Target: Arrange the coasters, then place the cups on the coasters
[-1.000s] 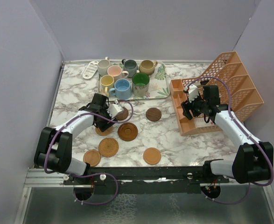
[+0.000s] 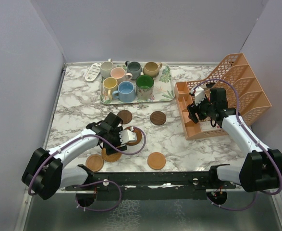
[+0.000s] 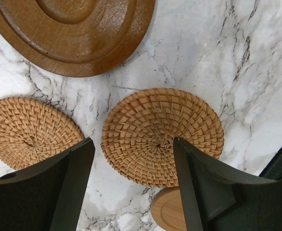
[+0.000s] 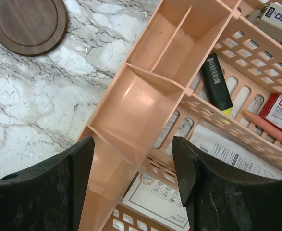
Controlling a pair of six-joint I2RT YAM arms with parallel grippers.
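My left gripper [image 2: 111,147] hangs over the lower woven coaster [image 3: 162,125], its fingers apart with nothing between them. In the left wrist view, another woven coaster [image 3: 25,130] and a brown wooden coaster [image 3: 83,33] lie nearby, with part of a light wooden one [image 3: 167,207]. My right gripper [image 2: 194,113] is open over the salmon organiser [image 4: 136,106]. Several cups, including a blue one [image 2: 126,91] and a yellow one [image 2: 109,84], stand on a tray at the back.
The tray's rim [image 2: 167,97] borders the back of the workspace. Dark coasters [image 2: 158,118] and a light coaster [image 2: 156,161] lie around the middle. Bare marble shows between the coasters and organiser.
My left gripper has moved from further back toward the front of the table, onto the area of the lower woven coaster. The right arm has not visibly moved.
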